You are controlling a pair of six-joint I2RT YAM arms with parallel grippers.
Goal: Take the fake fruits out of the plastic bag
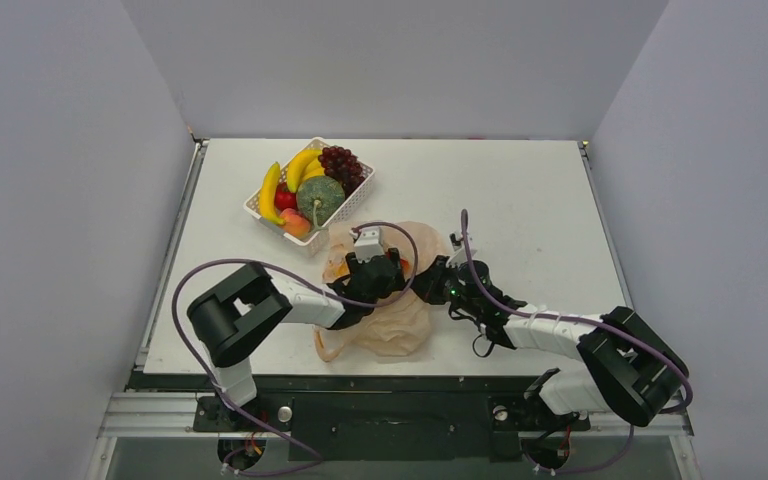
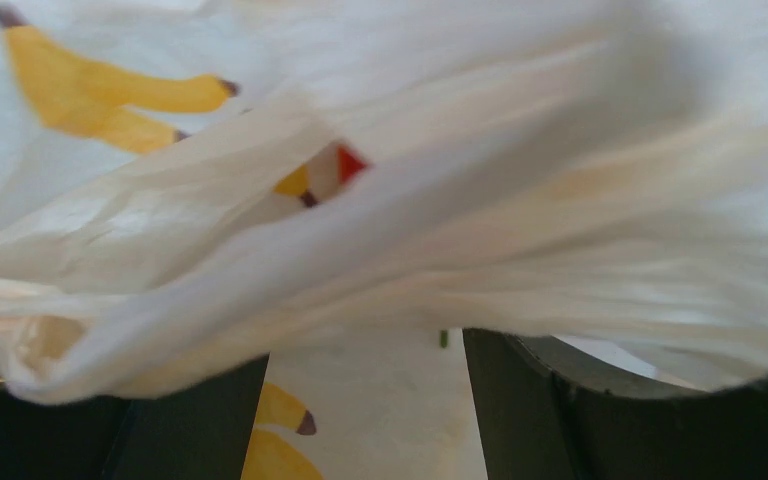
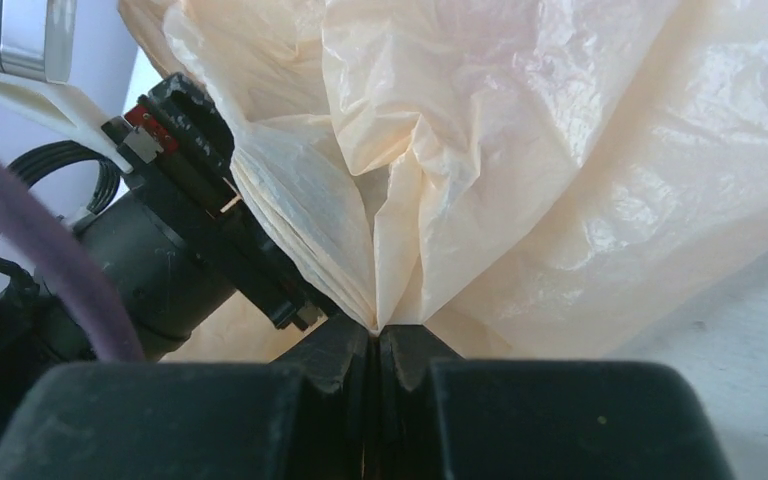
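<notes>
The thin cream plastic bag point(image 1: 400, 325) lies crumpled at the table's middle, under both arms. Its folds fill most of the left wrist view, where yellow fruit shapes point(image 2: 110, 90) look like print on the bag. Over the bag is my left gripper, its fingers point(image 2: 525, 400) apart, with patterned bag surface visible through the gap. A small orange patch point(image 1: 404, 265) shows beside it; whether that is a fruit or print I cannot tell. My right gripper is shut on a gathered pleat of the bag point(image 3: 400, 240). Any fruit inside is hidden by plastic.
A white basket point(image 1: 358, 207) stands behind the bag, to the left. It holds bananas point(image 1: 271, 190), dark grapes point(image 1: 341, 165), a green gourd point(image 1: 321, 198) and a peach point(image 1: 296, 222). The table's right and back right are clear. My two grippers are close together.
</notes>
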